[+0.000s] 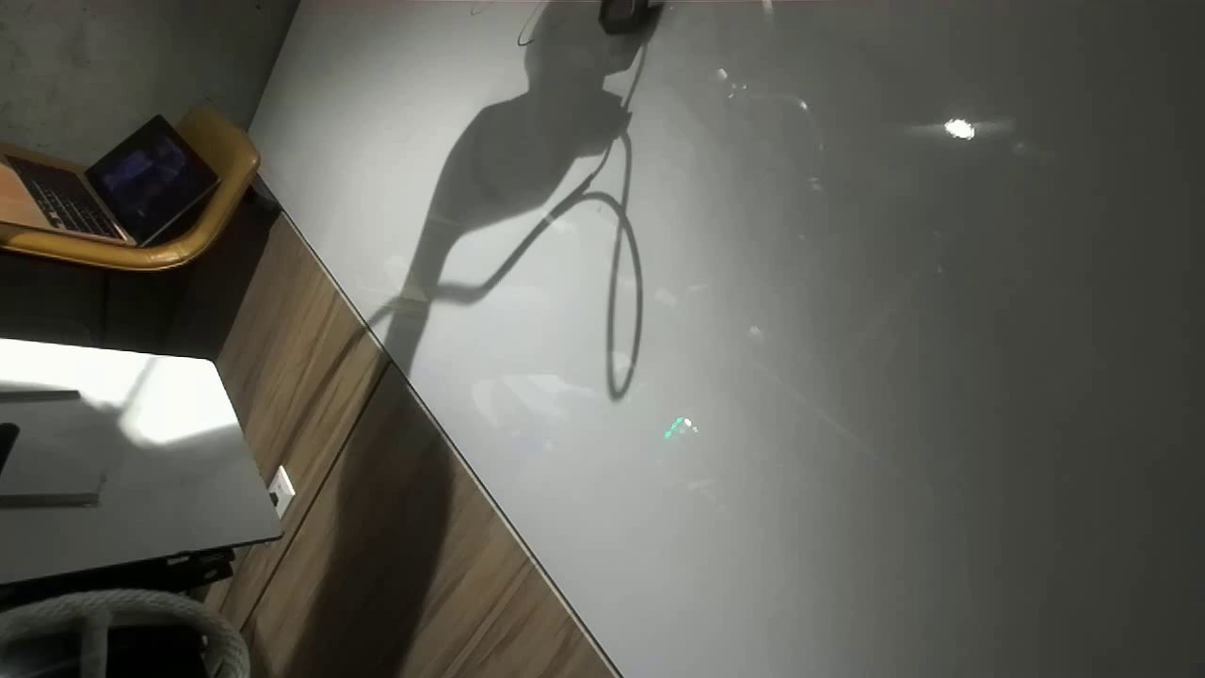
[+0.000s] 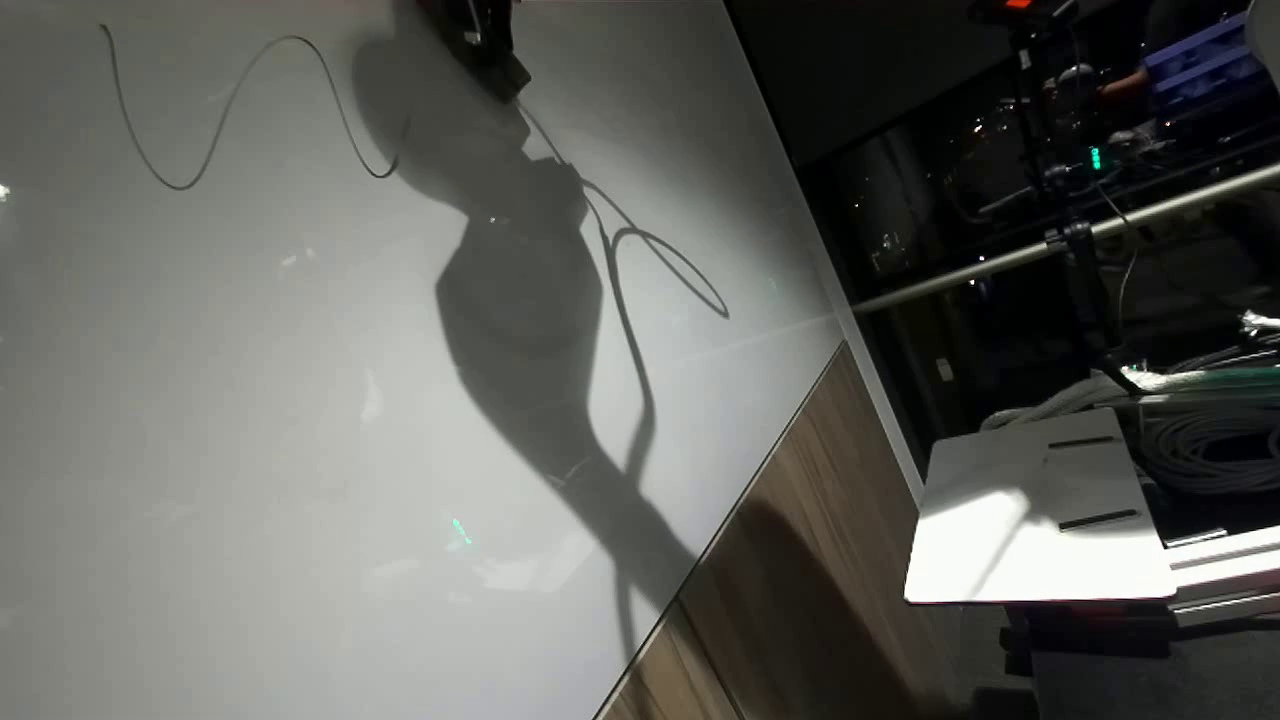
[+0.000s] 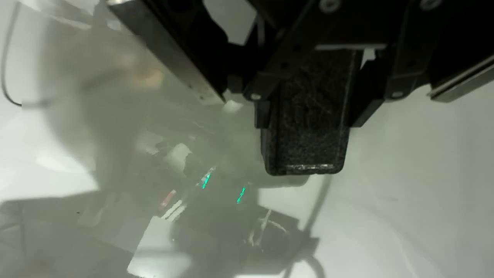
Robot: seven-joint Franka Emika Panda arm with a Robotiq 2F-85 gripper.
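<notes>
My gripper is shut on a dark, block-shaped eraser (image 3: 308,148), one finger along each side of it. The eraser's end points away from the palm, over the glossy whiteboard (image 3: 417,185). In exterior view 1 only a dark piece of the eraser (image 1: 623,13) shows at the top edge; exterior view 2 has the gripper and eraser (image 2: 506,79) at the top, left of centre. A thin wavy dark line (image 2: 222,120) runs across the board to the left of them. Part of this line (image 3: 5,60) enters the wrist view at far left. Whether the eraser touches the board, I cannot tell.
Wood panels (image 1: 452,542) border the board. Beyond stand a white-topped table (image 2: 1020,516) and a yellow chair (image 1: 226,158) carrying a laptop (image 1: 152,181). The arm's shadow (image 1: 497,158) and reflections cover part of the board, which is otherwise clear.
</notes>
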